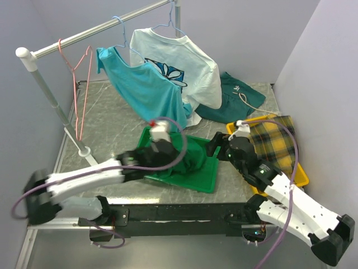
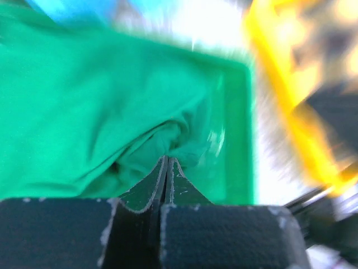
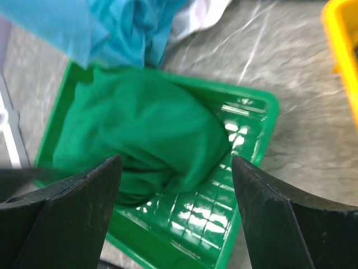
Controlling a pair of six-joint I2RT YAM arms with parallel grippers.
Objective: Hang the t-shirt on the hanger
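Note:
A crumpled green cloth (image 3: 162, 120), maybe a t-shirt, lies in the green tray (image 1: 196, 182). Over it, my left gripper is shut, with nothing showing between its fingertips; whether they touch the cloth is hard to tell. In the top view the left arm is blurred and covers part of the tray. My right gripper stands open above the tray's right side, its fingers (image 3: 263, 207) wide apart and empty. An empty pink hanger (image 1: 74, 92) hangs at the rail's left end.
On blue hangers along the rail (image 1: 106, 25) hang a teal shirt (image 1: 142, 87) and a white shirt (image 1: 184, 61). A dark green garment (image 1: 235, 101) lies behind. The yellow tray (image 1: 302, 178) at right holds plaid cloth (image 1: 274, 143). The floor left of the green tray is clear.

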